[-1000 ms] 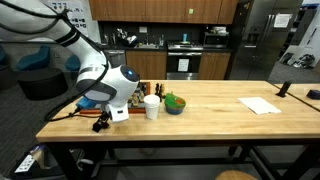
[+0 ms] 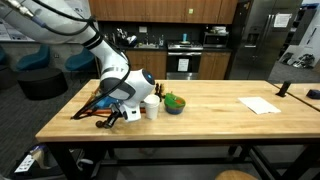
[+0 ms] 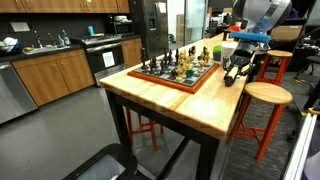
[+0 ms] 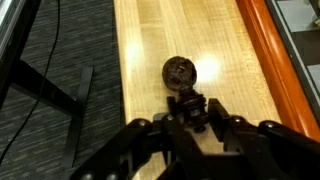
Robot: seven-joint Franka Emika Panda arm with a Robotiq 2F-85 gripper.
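Note:
In the wrist view my gripper is shut on a dark chess piece (image 4: pixel 192 102). A round brown end (image 4: pixel 180 72) shows just beyond the fingers, over the light wooden table; whether it belongs to the same piece I cannot tell. Exterior view 1 has the gripper (image 2: pixel 106 120) low at the table's left end, too small and dark there for the piece to be made out. From the other side, the gripper (image 3: pixel 232 76) appears near the table edge, beside the chessboard (image 3: pixel 172 78), whose several dark and light pieces stand upright.
The red-brown board rim (image 4: pixel 268 60) runs along the right of the wrist view. A white cup (image 2: pixel 152 107) and a green bowl (image 2: pixel 175 105) stand right of the arm. White paper (image 2: pixel 260 105) lies farther right, with bare table (image 2: pixel 215 110) between.
In exterior view 1 the arm's wrist has shifted right, closer to the white cup, while the gripper end has moved only slightly right and stayed low. The cup and bowl have not moved.

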